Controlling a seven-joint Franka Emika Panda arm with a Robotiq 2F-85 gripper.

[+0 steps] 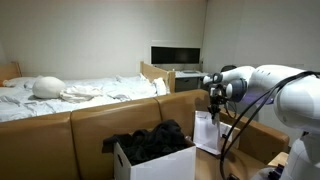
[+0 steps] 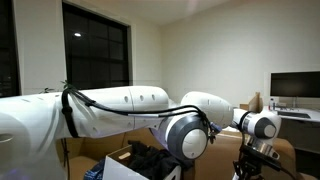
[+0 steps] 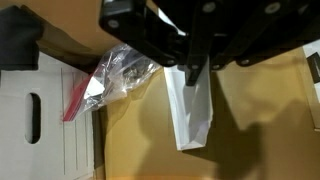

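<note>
A thin, flat white sheet-like thing (image 1: 206, 132) hangs beneath my gripper (image 1: 214, 108) at the right of the couch. In the wrist view my gripper is shut on the upper end of this white sheet (image 3: 190, 112), seen nearly edge-on and pointing down toward the brown seat. Its exact nature cannot be told. In exterior view 2 my gripper (image 2: 245, 160) is low at the right, and the sheet is mostly out of frame.
A white open box (image 1: 155, 178) with dark cloth (image 1: 150, 142) stands in front of the brown couch (image 1: 95, 125). The wrist view shows a clear plastic bag (image 3: 122, 70) with a red edge beside the box (image 3: 75, 150). Seat surface (image 3: 140, 130) lies bare below the sheet.
</note>
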